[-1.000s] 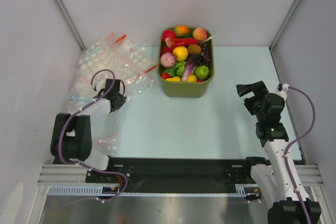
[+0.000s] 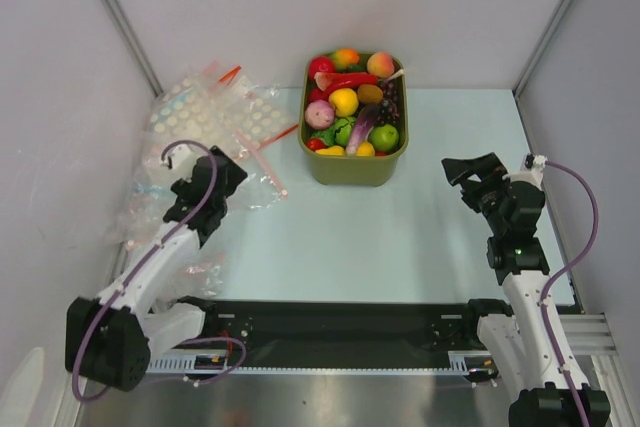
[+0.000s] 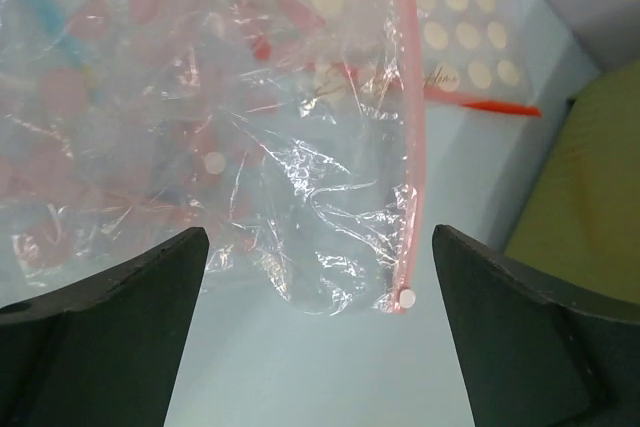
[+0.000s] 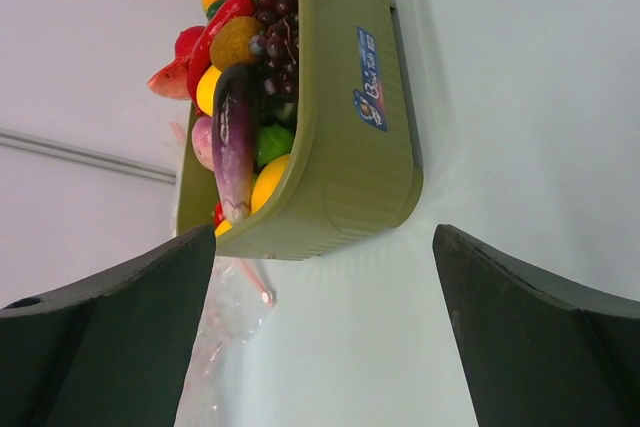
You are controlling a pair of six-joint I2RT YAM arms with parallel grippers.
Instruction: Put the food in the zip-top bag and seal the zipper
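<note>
Clear zip top bags lie overlapped on the left of the table; one bag [image 3: 310, 187] has a pink zipper strip [image 3: 411, 147] with a white slider [image 3: 406, 298] at its near end. My left gripper stands open above this bag, nothing between its fingers, the strip showing between them. An olive green tub [image 2: 352, 171] at the back middle is heaped with food, among it an eggplant [image 4: 236, 142], a red pepper [image 2: 345, 81] and a green apple [image 2: 384, 138]. Well right of the tub, my right gripper [image 2: 473, 169] is open and empty over the table.
More bags [image 2: 185, 112], some with white dots and red-orange zipper strips [image 3: 490, 106], lie behind the nearer one. The table's middle and right [image 2: 450, 237] are bare. Walls rise at the back and sides.
My left arm has swung about over the bags, and its gripper is now higher. The pink zipper edge of the nearer bag lies lower than before. The right arm barely shifted.
</note>
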